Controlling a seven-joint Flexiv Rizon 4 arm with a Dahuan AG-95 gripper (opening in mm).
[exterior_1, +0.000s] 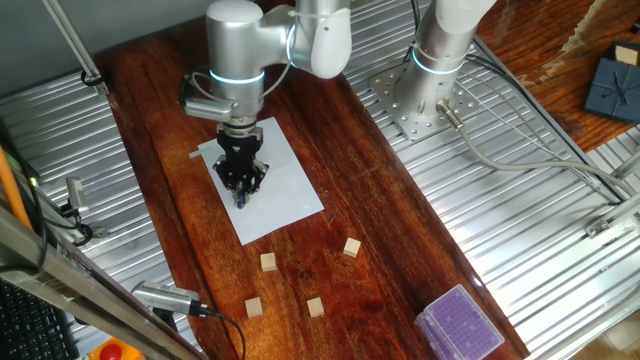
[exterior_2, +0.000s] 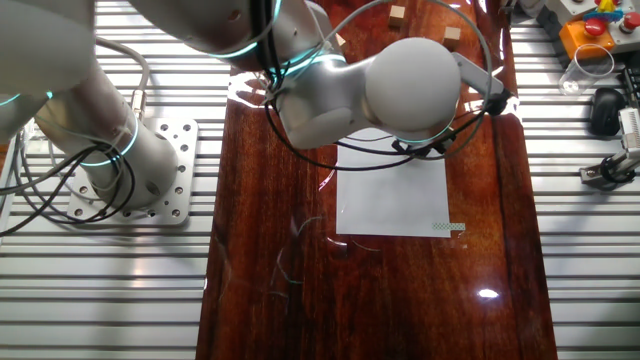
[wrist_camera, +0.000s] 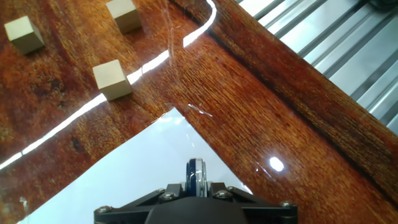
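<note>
A white sheet of paper (exterior_1: 285, 190) lies on the dark wooden table, bare of any mark I can make out. Over its left part, my gripper (exterior_1: 242, 186) points down, shut on a slim blue-and-silver pen-like object (wrist_camera: 197, 177). In exterior view 1 a bit of its blue (exterior_1: 240, 201) shows below the fingers. Whether its lower end touches the paper cannot be told. In exterior view 2 the arm covers most of the gripper and part of the sheet (exterior_2: 392, 205).
Several small wooden cubes lie beyond the paper, one of them a cube (exterior_1: 268, 262) close to its corner. A purple-topped box (exterior_1: 462, 325) stands at the table's near right. Greenish tape (exterior_1: 196, 154) sits at the sheet's edge. The wood right of the paper is clear.
</note>
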